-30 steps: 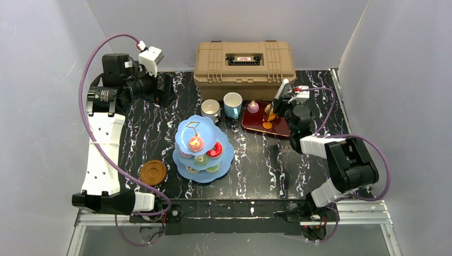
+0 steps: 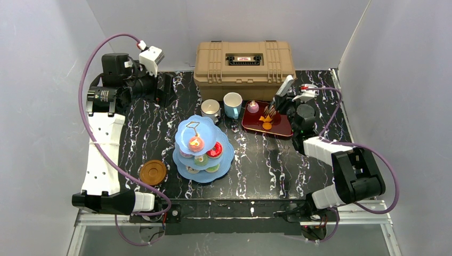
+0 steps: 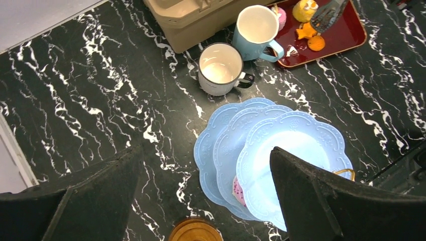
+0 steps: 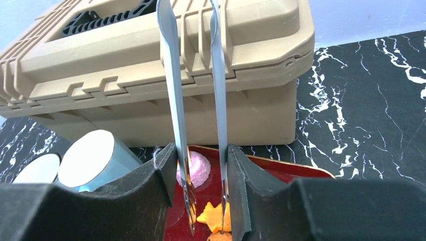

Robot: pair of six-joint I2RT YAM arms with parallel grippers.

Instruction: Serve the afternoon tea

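Observation:
My right gripper is shut on a pair of tongs [image 4: 174, 75]; their two arms stand apart and their metal tips point down into the dark red tray [image 2: 251, 122]. In the left wrist view a tong tip lies against or in front of a yellow cake [image 3: 304, 10]; whether they touch I cannot tell. The tray also bears a pink cake [image 2: 252, 107], an orange star piece [image 3: 306, 31] and a round orange piece [image 3: 316, 43]. My left gripper [image 2: 168, 90] hangs open and empty at the back left. A blue tiered stand [image 2: 223, 166] carries several cakes.
A tan case [image 2: 244, 58] stands along the back. In front of it are a white mug [image 2: 211, 108] and a light blue mug [image 2: 233, 104]. A round wooden lid [image 2: 153, 172] lies front left; the front right counter is clear.
My right gripper and the tongs have shifted slightly to the right and toward the front. The tong tips now cover more of the yellow cake from above. The left arm is still.

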